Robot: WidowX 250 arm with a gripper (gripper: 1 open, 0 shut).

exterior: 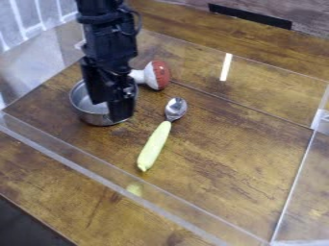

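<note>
The black gripper (113,94) hangs open over the steel bowl (92,109), covering much of its middle and right side. A spoon with a pale yellow-green handle (154,148) and a silver head lies on the wooden table to the right of the bowl. Behind the bowl, a red and white object (158,75) lies on its side, just right of the arm.
Clear plastic walls (293,178) border the work area on several sides. The wooden table (238,144) is bare to the right of the spoon. A pale strip (226,66) sits near the back.
</note>
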